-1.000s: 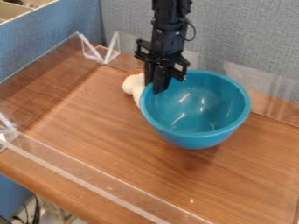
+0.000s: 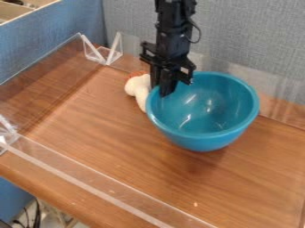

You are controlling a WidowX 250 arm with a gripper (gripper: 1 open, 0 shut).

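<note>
A teal bowl (image 2: 209, 120) sits on the right half of the wooden table. My black gripper (image 2: 168, 87) hangs from the top centre with its fingertips at the bowl's left rear rim; whether they are closed on the rim is hard to tell. A white soft object with an orange part (image 2: 136, 87) lies behind the bowl's left side, partly hidden by the bowl and gripper.
A clear acrylic bracket (image 2: 100, 54) stands at the back left, and another clear piece (image 2: 6, 134) is at the left edge. Padded grey and blue walls line the back and left. The front of the table is clear.
The bowl has shifted very slightly to the right, and my gripper with it.
</note>
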